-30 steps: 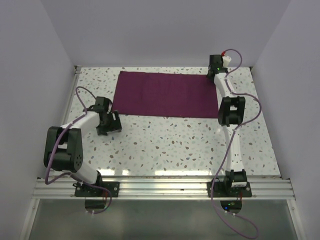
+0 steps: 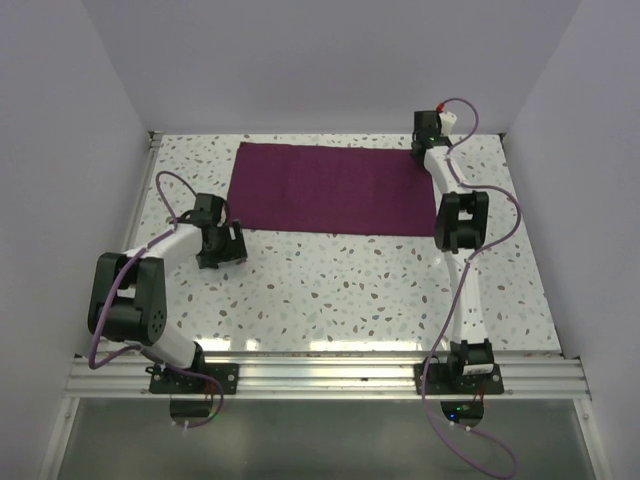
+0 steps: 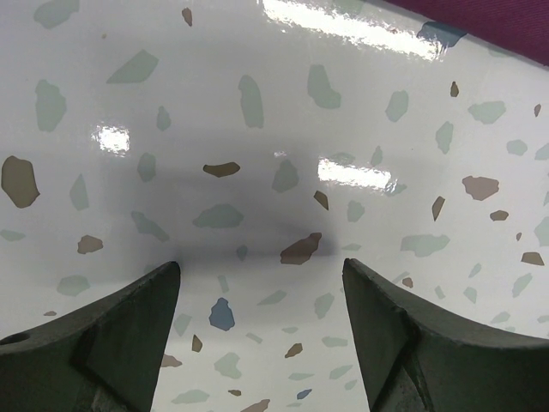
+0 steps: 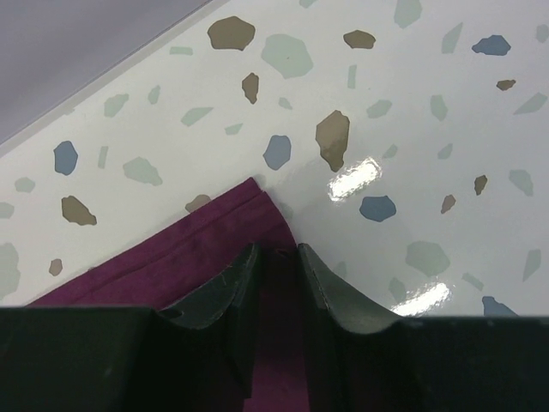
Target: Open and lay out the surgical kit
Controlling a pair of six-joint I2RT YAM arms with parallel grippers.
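A maroon cloth (image 2: 330, 190) lies flat as a wide rectangle across the far half of the table, the only part of the kit in view. At its far right corner, my right gripper points down with its fingertips close together. Maroon fabric (image 4: 232, 225) shows in the narrow gap and is slightly creased there; whether it is pinched cannot be made out. Left of the cloth's near left corner, my left gripper stands open over bare table, nothing between its fingers. One edge of the cloth crosses the top right of the left wrist view.
The speckled white table (image 2: 330, 295) is clear in front of the cloth and along its right side. Grey walls (image 2: 330, 65) rise behind and at both sides. A metal rail (image 2: 320, 378) runs along the near edge.
My right gripper has shifted very slightly left at the cloth's corner. The left arm has edged slightly right. The cloth looks unmoved.
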